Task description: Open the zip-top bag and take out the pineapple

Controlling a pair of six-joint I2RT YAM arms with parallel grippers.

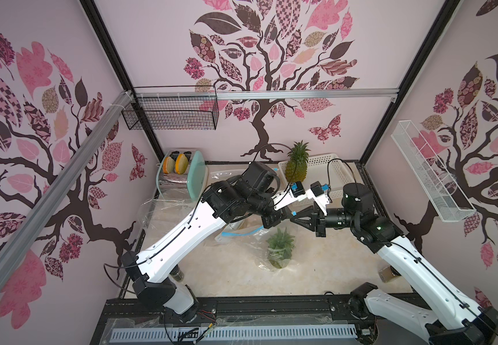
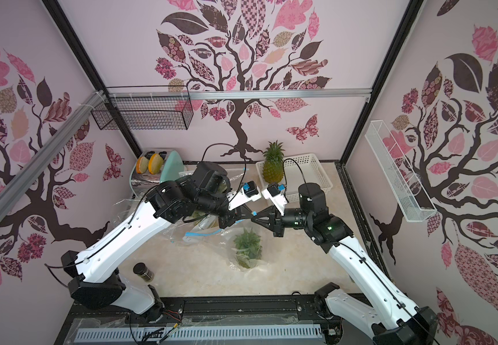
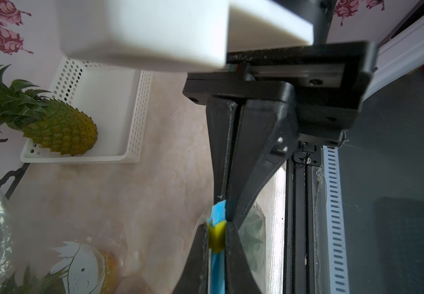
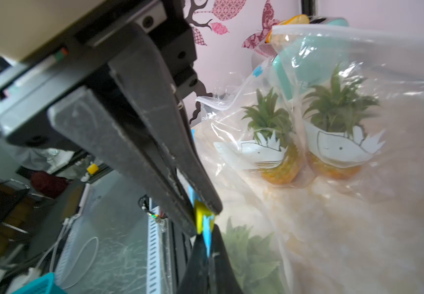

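Observation:
The clear bag with a blue zip strip (image 1: 243,232) lies mid-table, and a green-leaved pineapple (image 1: 281,246) shows through its plastic. In the left wrist view, my left gripper is shut on the zip edge, where a yellow piece (image 3: 216,236) sits between its fingers. From the other side my right gripper meets it, tip to tip, with its fingers shut. Blue strip (image 4: 206,230) reaches the right fingertips; I cannot tell whether they pinch it. Left fingers (image 4: 172,142) fill the upper left of the right wrist view.
A pineapple (image 1: 296,164) stands at the white basket (image 1: 335,158) behind. More clear bags with drawn labels hold pineapples on the left. A green rack (image 1: 198,178) stands back left. The front right table is free.

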